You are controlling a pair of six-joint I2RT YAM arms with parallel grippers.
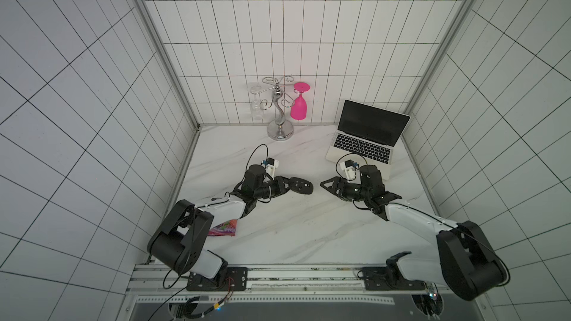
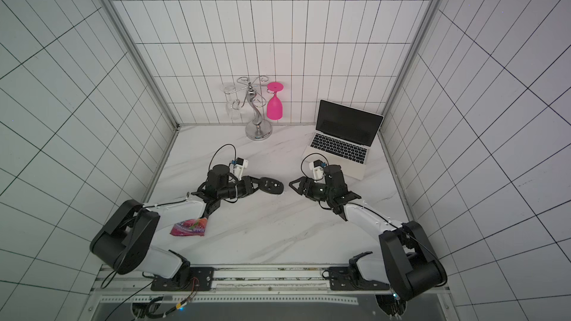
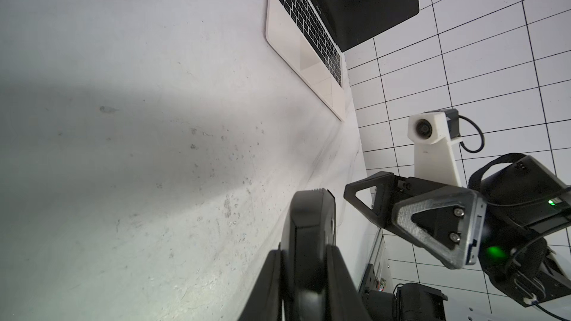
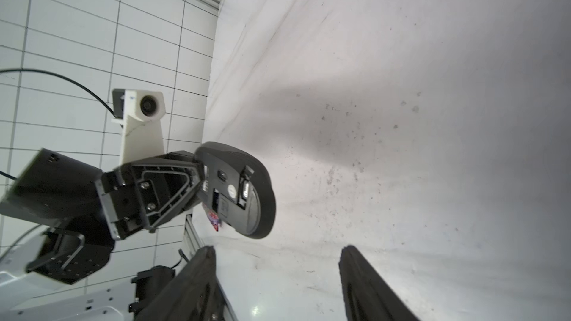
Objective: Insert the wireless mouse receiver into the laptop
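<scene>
A dark mouse (image 1: 301, 186) is held off the table, with my left gripper shut on it. In the right wrist view the underside of the mouse (image 4: 241, 190) faces me, and a small receiver (image 4: 245, 189) appears to sit in a slot there. My right gripper stands open with nothing between its fingers, a short gap to the right of the mouse in the top views. The laptop (image 1: 362, 136) lies opened at the back right, its keyboard showing. Its side ports are too small to make out.
A silver stand (image 1: 280, 129) with a pink goblet (image 1: 299, 107) and a clear glass is at the back. A colourful packet (image 2: 189, 227) lies front left, near the left arm. The table's middle front is clear. The right arm is close to the laptop's front edge.
</scene>
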